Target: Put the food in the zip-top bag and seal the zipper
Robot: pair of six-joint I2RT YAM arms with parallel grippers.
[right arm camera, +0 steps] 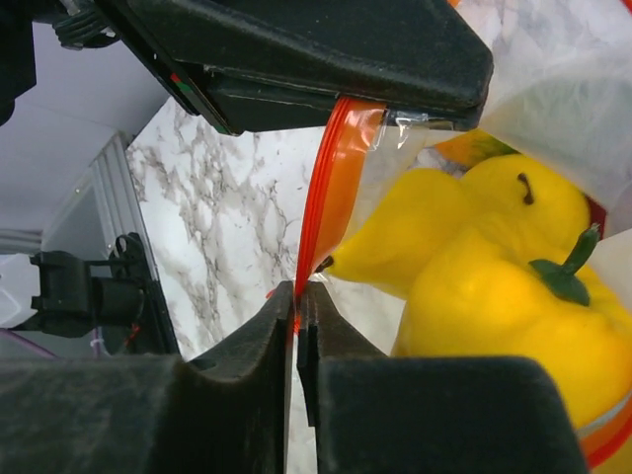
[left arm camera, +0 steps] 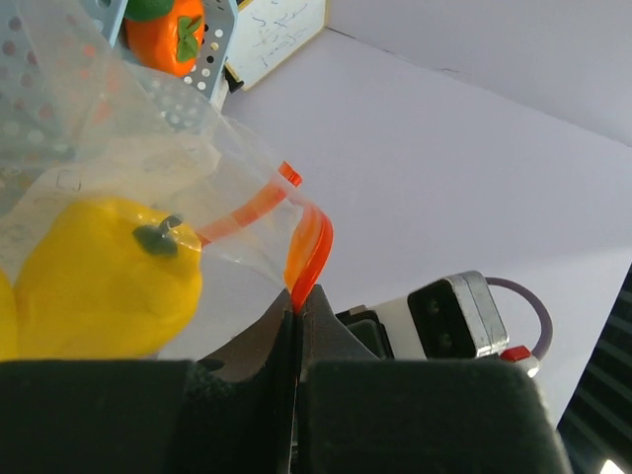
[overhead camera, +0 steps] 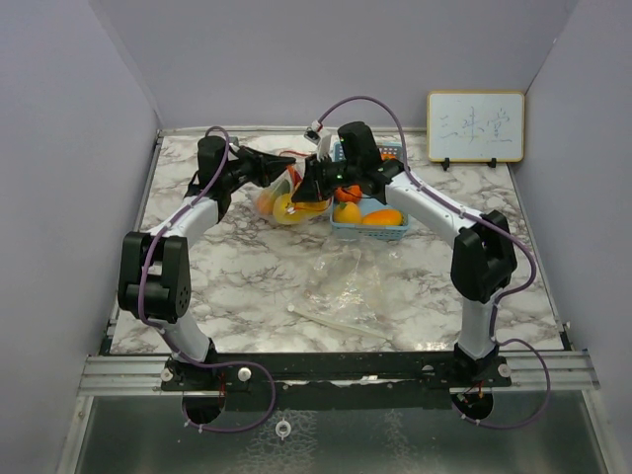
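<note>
A clear zip top bag [left arm camera: 148, 163] with an orange zipper strip holds yellow produce, including a yellow pepper [right arm camera: 513, 306] and a yellow pear-shaped piece [right arm camera: 420, 222]. My left gripper is shut on the strip at one end of the bag's mouth. Close beside it, my right gripper is shut on the same orange strip, which runs up to the left fingers [right arm camera: 326, 64]. From above, the bag [overhead camera: 269, 200] stands at the back centre, partly covered by both arms. How far the zipper is closed cannot be told.
A blue perforated basket [overhead camera: 367, 233] with more food, such as an orange-yellow piece [overhead camera: 383, 217], stands right of the bag. An empty clear bag [overhead camera: 346, 286] lies flat in front. A small whiteboard [overhead camera: 476, 120] is at the back right. The table's left front is bare.
</note>
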